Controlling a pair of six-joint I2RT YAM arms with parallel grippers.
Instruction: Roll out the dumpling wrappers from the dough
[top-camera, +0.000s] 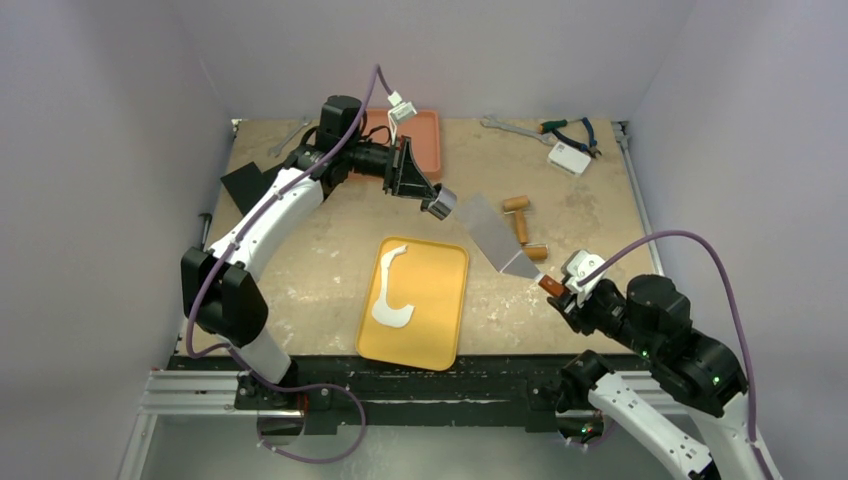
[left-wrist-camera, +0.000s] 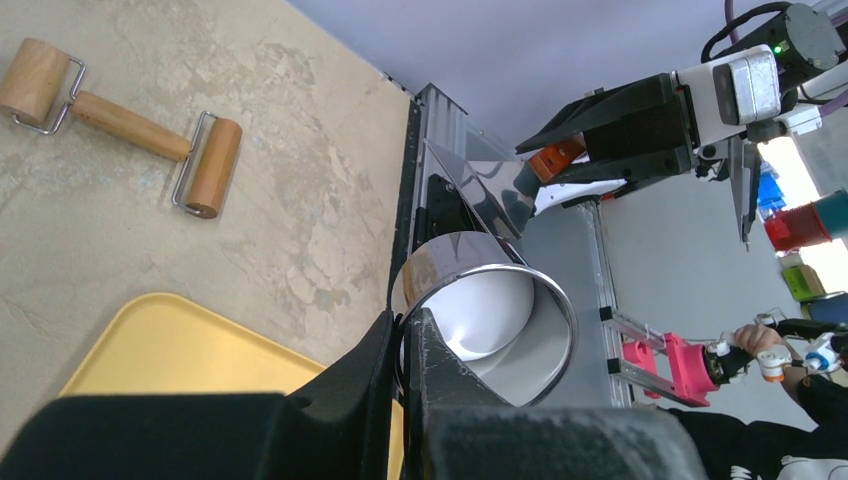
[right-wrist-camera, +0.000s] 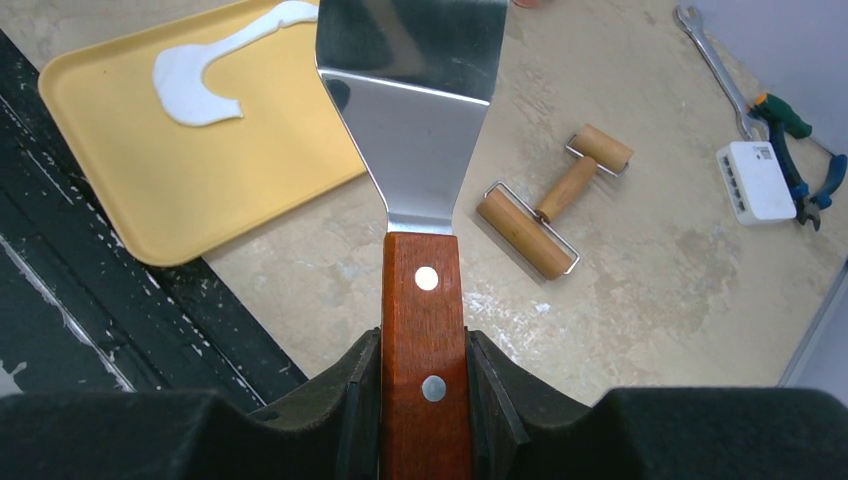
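My left gripper (top-camera: 414, 188) is shut on a steel ring cutter (top-camera: 440, 201), held above the table; in the left wrist view the cutter (left-wrist-camera: 485, 325) sits at the fingertips. My right gripper (top-camera: 570, 300) grips the wooden handle (right-wrist-camera: 422, 330) of a wide steel scraper (right-wrist-camera: 405, 130), whose blade points toward the cutter, over the table. White dough (top-camera: 392, 312) lies in a long hooked piece on the yellow tray (top-camera: 430, 300). A wooden double roller (top-camera: 520, 226) lies right of the tray.
A pink tray (top-camera: 428, 140) is at the back, partly behind the left arm. A wrench (top-camera: 510, 127), pliers (top-camera: 585, 140) and a white box (top-camera: 568, 158) lie at the back right. The table left of the yellow tray is mostly clear.
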